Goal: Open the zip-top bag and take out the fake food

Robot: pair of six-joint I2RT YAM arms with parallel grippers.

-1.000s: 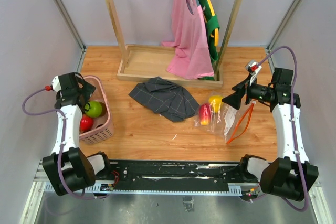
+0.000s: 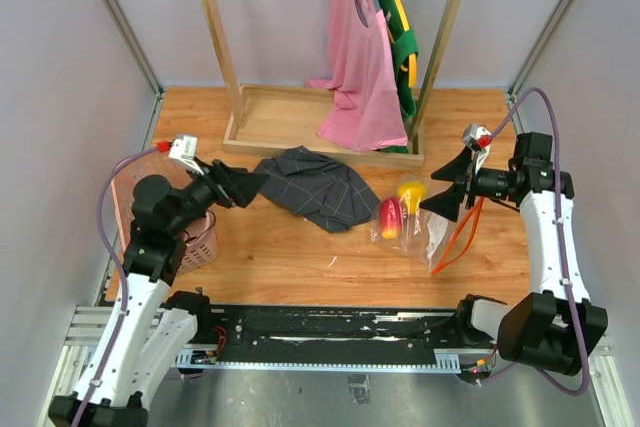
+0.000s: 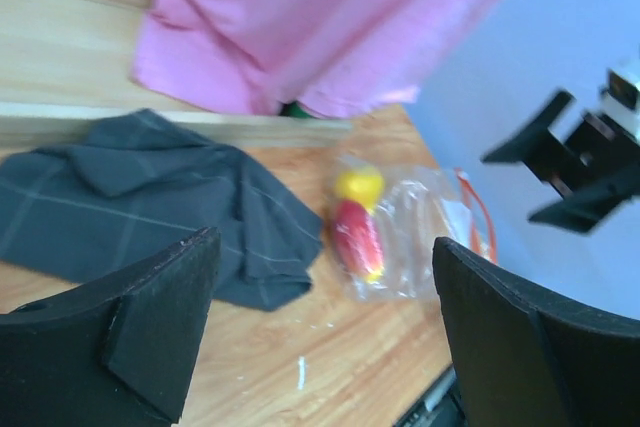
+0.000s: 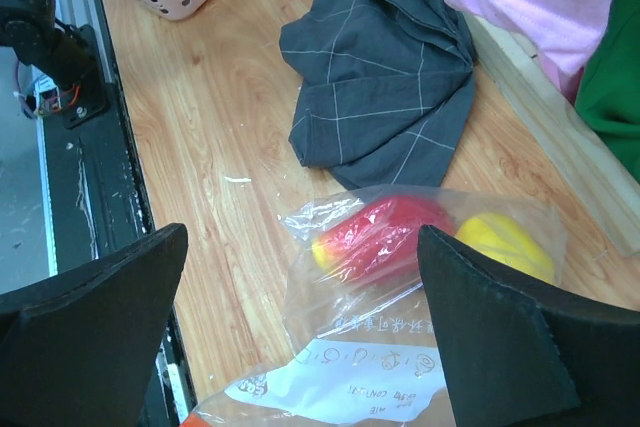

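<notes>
A clear zip top bag [image 2: 413,235] with an orange edge lies flat on the right of the table. Inside it are a red and yellow fake food piece [image 4: 378,237] and a yellow one [image 4: 507,244]. In the right wrist view the bag's white printed label [image 4: 345,379] faces up, and a finger covers part of the bag. My right gripper [image 2: 443,194] hangs open above the bag, nothing between its fingers. Far to the left, my left gripper [image 2: 250,184] is open and empty, near the dark cloth's left end; its wrist view shows the bag beyond its fingers.
A dark checked cloth [image 2: 318,189] lies mid-table, left of the bag. At the left a pink basket [image 2: 200,247] is partly hidden under my left arm. Behind stands a wooden rack [image 2: 290,152] with pink and green garments. The front middle of the table is clear.
My left arm has swung right, from over the pink basket to near the dark cloth. The right arm has barely moved, and the bag lies where it was.
</notes>
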